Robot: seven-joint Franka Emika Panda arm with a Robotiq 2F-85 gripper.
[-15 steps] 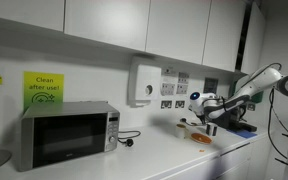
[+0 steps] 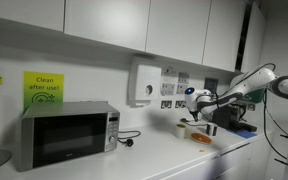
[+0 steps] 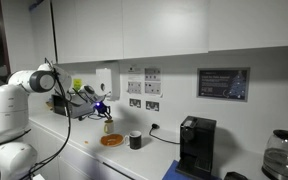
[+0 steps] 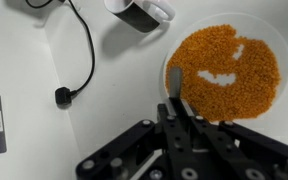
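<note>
In the wrist view, my gripper is shut on a slim grey utensil (image 4: 175, 82), whose type I cannot tell. The utensil overlaps the left edge of a round white plate (image 4: 276, 38) covered with orange grains (image 4: 206, 62). Two bare patches show through the grains. From the side, the gripper (image 3: 102, 107) is raised above the counter, near a pale mug (image 3: 109, 127) and the orange-filled plate (image 3: 113, 141). Whether the utensil touches the grains cannot be told.
A black and white mug (image 4: 138, 12) stands beside the plate in the wrist view, with a black plug (image 4: 63, 97) on the counter. A dark mug (image 3: 135, 140) and a coffee machine (image 3: 197, 146) stand farther right. The microwave (image 2: 70, 134) occupies the other end.
The gripper and forearm have shifted slightly to the left in exterior view 1. The plate and mugs stay where they were.
</note>
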